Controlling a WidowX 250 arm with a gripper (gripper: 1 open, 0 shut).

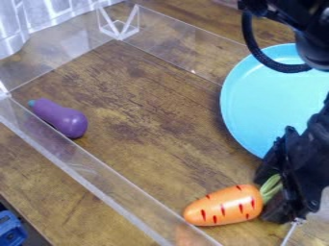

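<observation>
A toy carrot (221, 207), orange with red stripes and green leaves, lies on the wooden surface at bottom centre. The black gripper (278, 190) is low over its leafy end at the right, partly covering it; whether its fingers are closed on the carrot is unclear. A blue plate (257, 96) lies behind the gripper on the right, partly hidden by the arm. A purple toy eggplant (60, 117) rests at the left.
Clear plastic walls border the wooden floor (148, 120), whose middle is free. A white cloth sits at the top left, and a blue object (8, 231) at the bottom left outside the wall.
</observation>
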